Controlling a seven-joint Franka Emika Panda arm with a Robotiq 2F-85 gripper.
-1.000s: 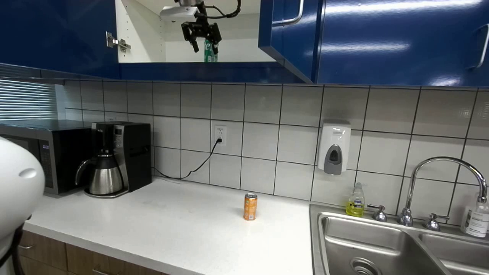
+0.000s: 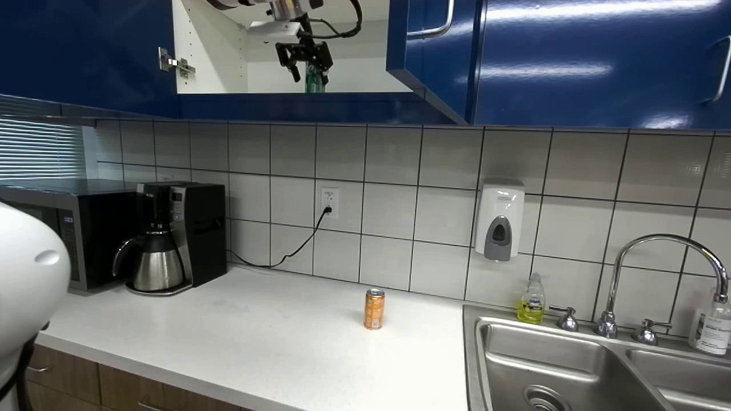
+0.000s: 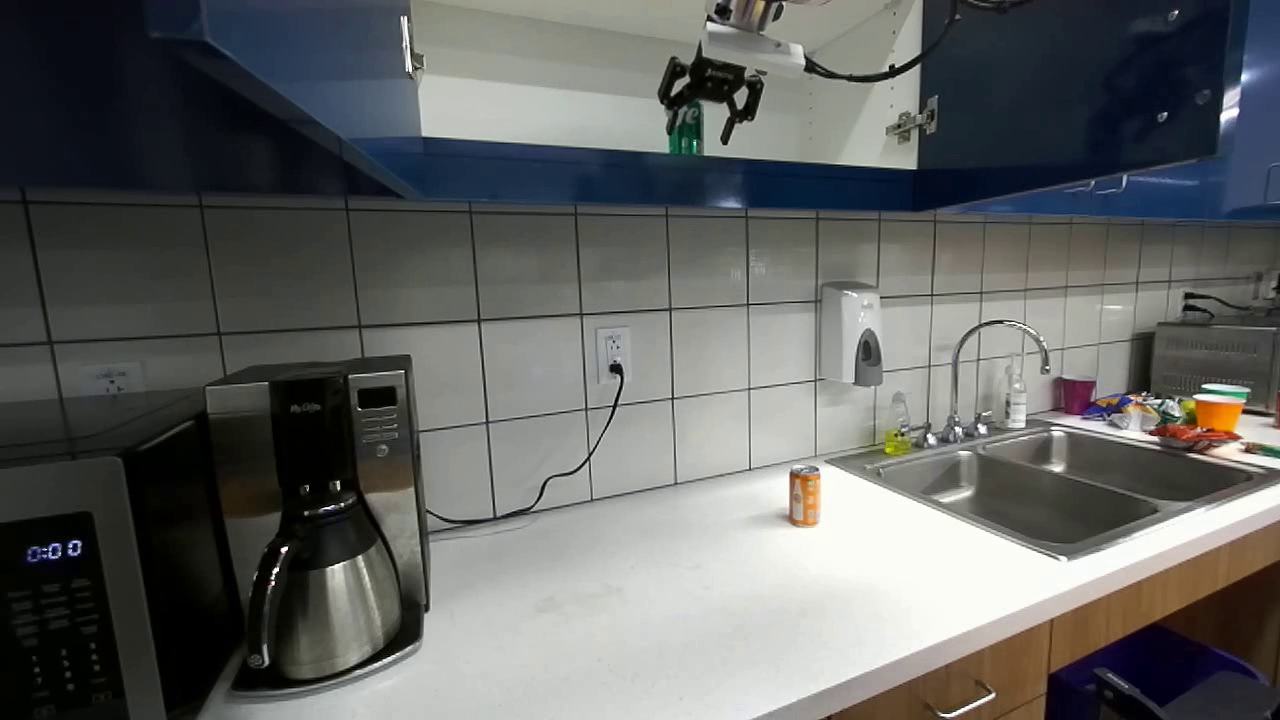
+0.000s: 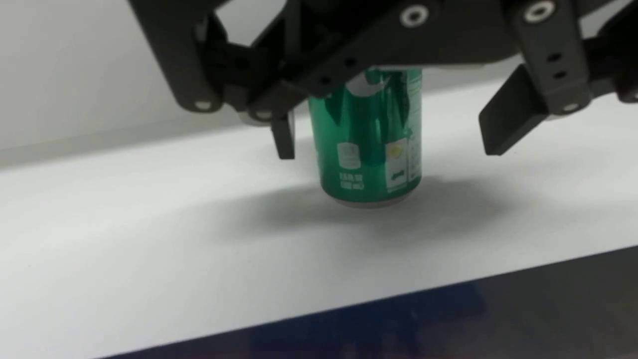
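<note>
A green can stands upright on the white cabinet shelf. My gripper is open, with one finger on each side of the can in the wrist view, nearer to it on the left; a clear gap shows on the right. Its upper part is hidden behind the gripper's body. In exterior view 1 the gripper hangs inside the open cabinet, partly over the can. Exterior view 2 shows the can by the left finger. An orange can is upright on the counter below.
Open blue doors flank the cabinet, and a blue front edge runs below the shelf. On the counter are a coffee maker and microwave at left, a sink at right. The counter's middle is clear around the orange can.
My gripper has moved slightly down and to the right in exterior view 1, covering more of the green can. Both cans stand where they were.
</note>
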